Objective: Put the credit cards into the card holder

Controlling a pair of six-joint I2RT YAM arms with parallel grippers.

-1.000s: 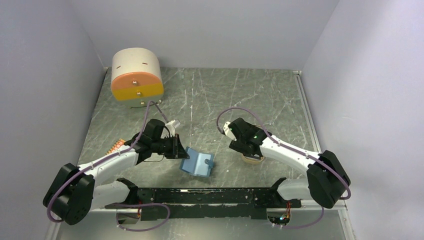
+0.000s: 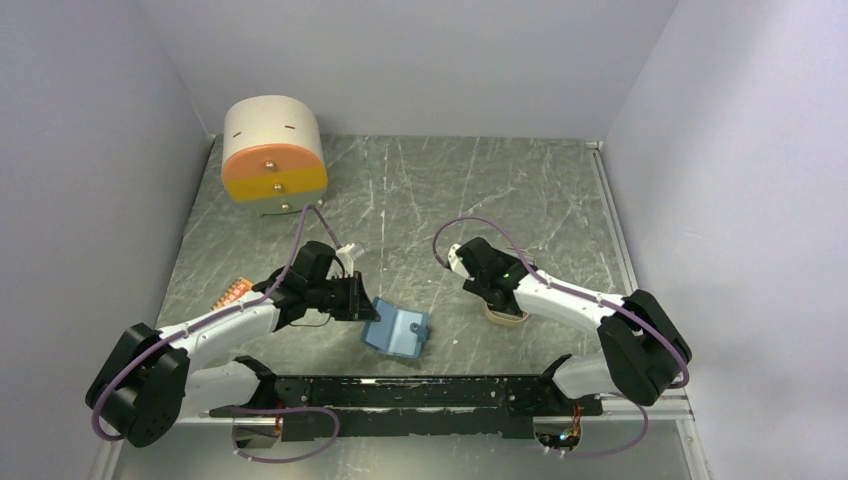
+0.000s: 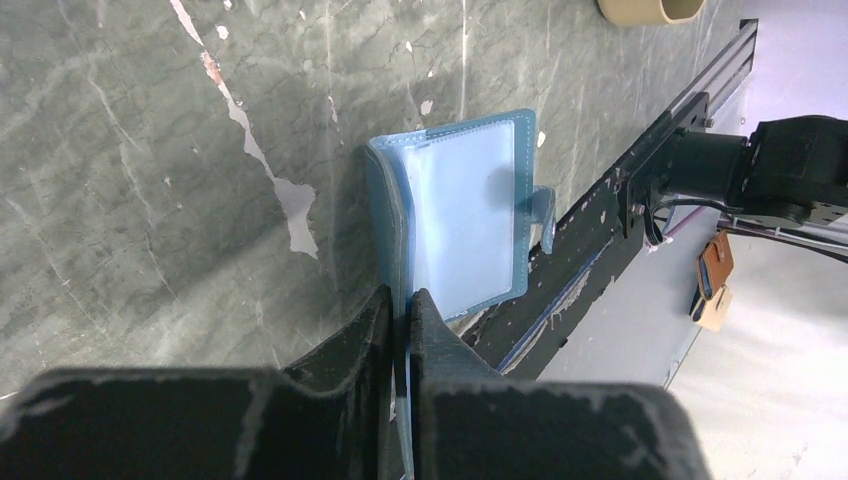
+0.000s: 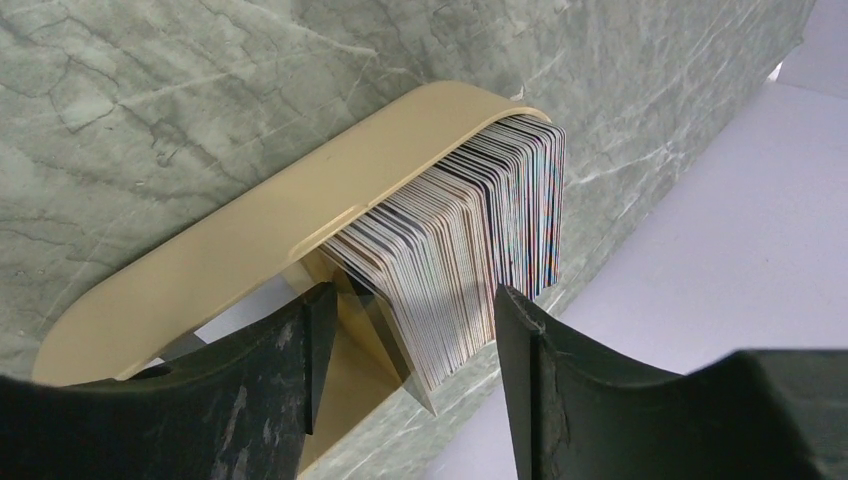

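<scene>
The blue card holder [image 3: 465,215] stands opened near the table's front edge, with a pale inner sleeve showing. My left gripper is shut on its upright cover, which runs down between the fingers. A beige box [image 4: 230,230] in the right wrist view holds a thick row of credit cards [image 4: 440,270] standing on edge, many striped edges showing. My right gripper is over the box, part open, one finger inside by the row's near end and the other on its outer side. The row's near end lies between the fingers; whether they touch it I cannot tell.
At the back left stands a small drawer cabinet [image 2: 275,150] in white, orange and yellow. An orange patterned item [image 2: 233,292] lies beyond the left arm. The middle and back right of the table are clear.
The right gripper has shifted slightly over the box, its arm drawing a little to the left. The left gripper and card holder have barely moved.
</scene>
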